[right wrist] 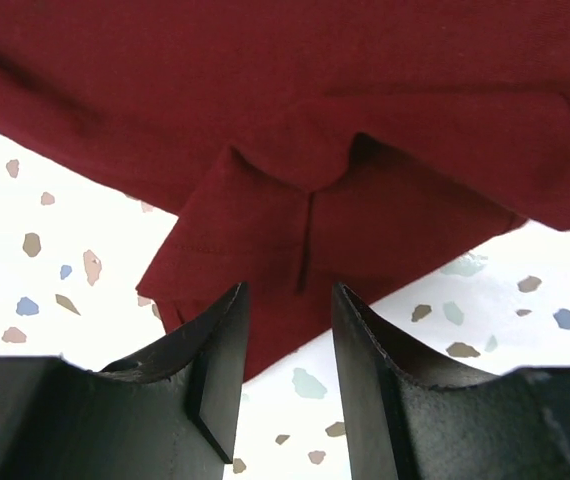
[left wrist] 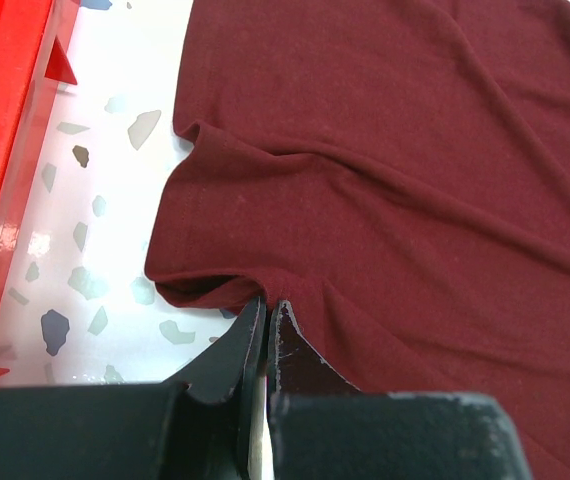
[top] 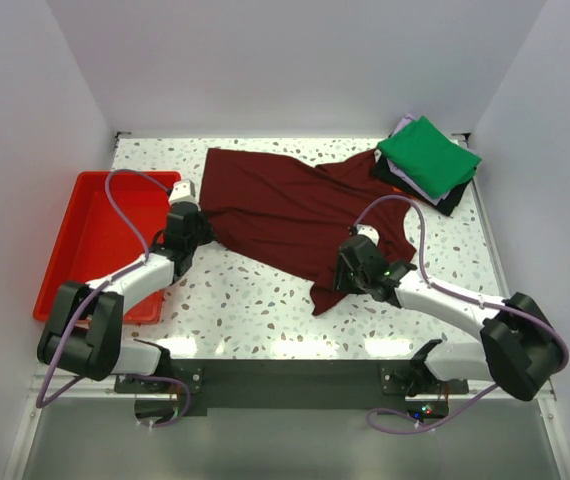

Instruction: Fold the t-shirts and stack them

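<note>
A dark red t shirt lies spread across the table, wrinkled, with its near right part bunched and folded over. My left gripper is shut on the shirt's left edge, where the cloth gathers at the fingertips. Over the near right part of the same shirt, my right gripper stands part open. Between and beyond its fingers, a sleeve-like flap of red cloth shows, not gripped. At the back right, a folded green shirt tops a stack with lilac and black cloth beneath.
A red bin stands at the left, close beside my left arm. White speckled table is bare along the front and at the right edge. Walls close off the back and both sides.
</note>
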